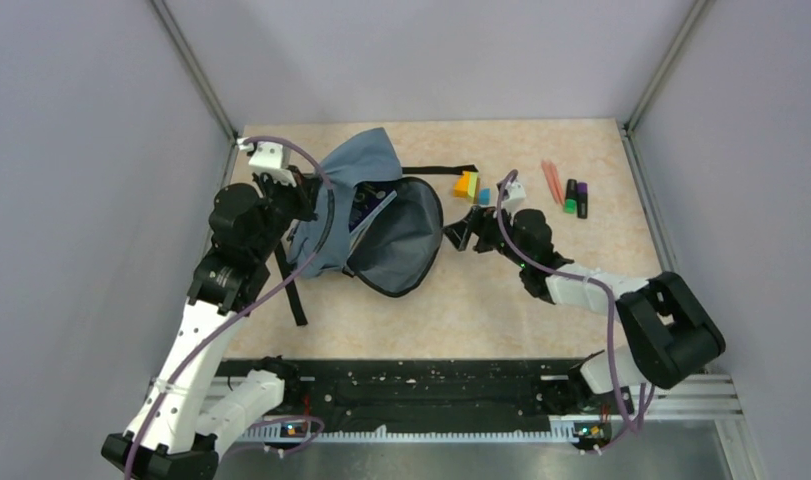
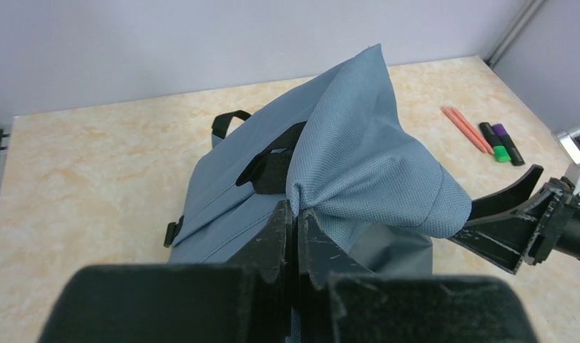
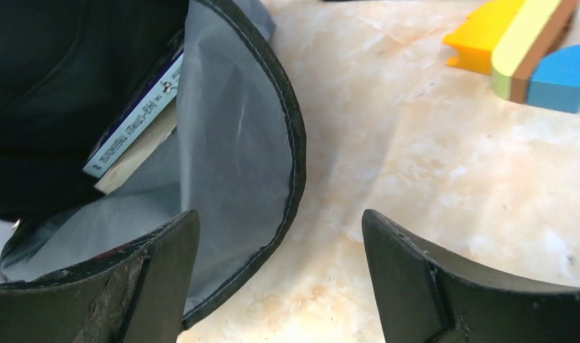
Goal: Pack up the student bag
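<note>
The blue-grey backpack (image 1: 341, 240) lies open at the left-centre, its main flap spread right and books visible inside; in the right wrist view a white-edged book (image 3: 133, 121) shows. My left gripper is shut on the backpack's blue fabric, pulling it up. My right gripper is open just right of the bag, nothing between its fingers. Yellow, green-brown and blue blocks (image 1: 465, 185) lie beside it at the back.
Pink pencils (image 1: 551, 181) and two markers (image 1: 581, 197) lie at the back right. Bare table (image 1: 501, 320) spreads along the front and right. Straps trail behind and left of the bag.
</note>
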